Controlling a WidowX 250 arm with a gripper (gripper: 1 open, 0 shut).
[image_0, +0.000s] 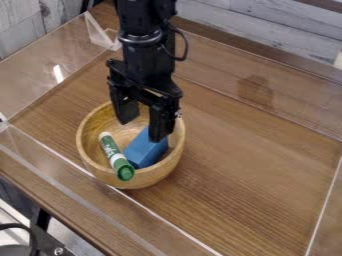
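Note:
A round tan bowl (95, 130) sits on the wooden table, holding a blue block (146, 150) and a green-and-white tube (118, 159). My black gripper (143, 119) hangs over the back of the bowl, open, its two fingers spread wide either side of the area above the block. Whether either finger touches the bowl or its contents I cannot tell.
The wooden table (254, 140) is clear to the right of the bowl. A white border runs along the back and left, and a black cable lies at the lower left corner.

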